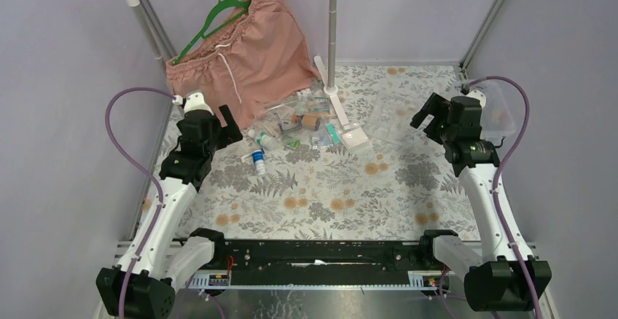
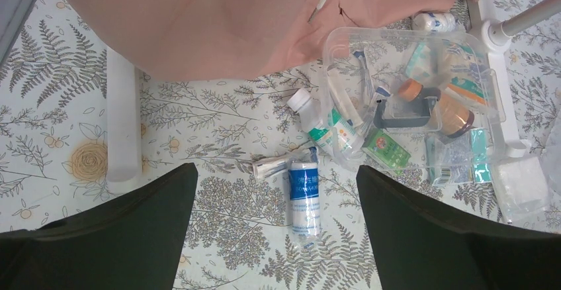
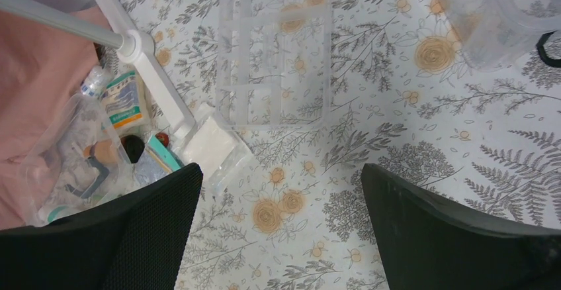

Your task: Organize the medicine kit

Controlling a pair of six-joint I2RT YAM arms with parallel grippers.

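My left gripper is open above the table's left part, nothing between its fingers. Ahead of it lie a blue-and-white wrapped roll (image 2: 305, 197), a thin white packet (image 2: 270, 166) and a white-capped bottle (image 2: 324, 124). A clear lid-like tray with a dark handle (image 2: 405, 119) rests over a brown bottle (image 2: 455, 114) and other supplies. Beside it are a green box (image 2: 386, 149) and a white gauze packet (image 2: 520, 187). On the right, my right gripper also stands open and empty. Beyond it lies a clear divided tray (image 3: 272, 108); a deep clear box (image 3: 493, 45) stands at the far right.
Pink shorts (image 1: 273, 38) on a green hanger (image 1: 208, 24) hang at the back left, reaching down near the supplies. A metal pole (image 1: 332, 28) with a white foot (image 1: 337, 104) rises behind them. The table's front middle (image 1: 328, 210) is clear.
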